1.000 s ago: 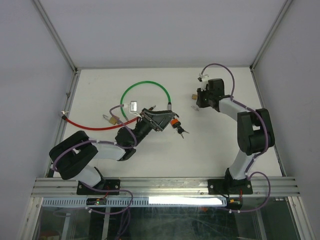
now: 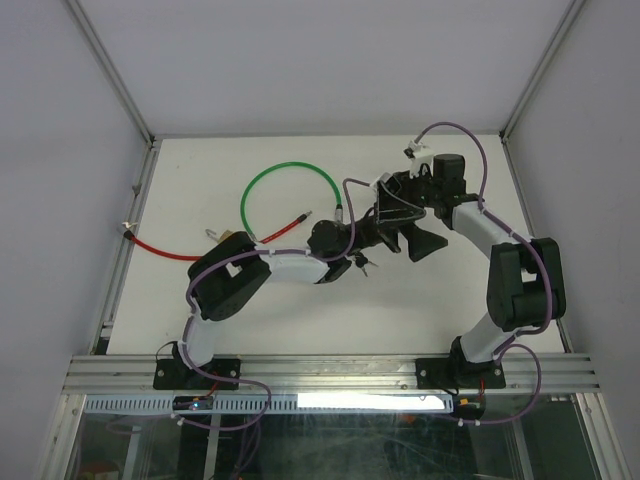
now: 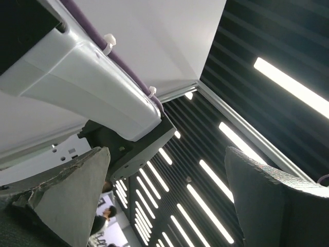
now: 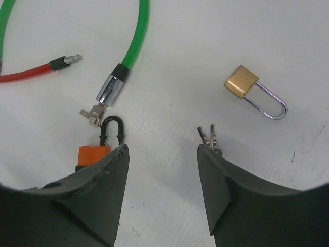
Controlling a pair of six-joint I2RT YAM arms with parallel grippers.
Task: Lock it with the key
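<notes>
In the right wrist view lie a brass padlock (image 4: 241,81) with a long shackle, keys (image 4: 215,145) at the tip of the right-hand finger in that view, an orange padlock (image 4: 92,155) with a black shackle, and more keys (image 4: 96,115) at the green cable's end. My right gripper hangs above them, part open, holding nothing visible. In the top view my left gripper (image 2: 398,220) is raised at the centre right, overlapping the right arm. The left wrist view faces the ceiling past open fingers (image 3: 166,175).
A green cable (image 2: 293,164) and a red cable (image 2: 170,254) lie on the left and middle of the white table. The front of the table (image 2: 400,320) is clear; walls border it at the sides and back.
My left arm has swung right and upward over the middle objects, toward the right arm. The right arm has shifted slightly rightward.
</notes>
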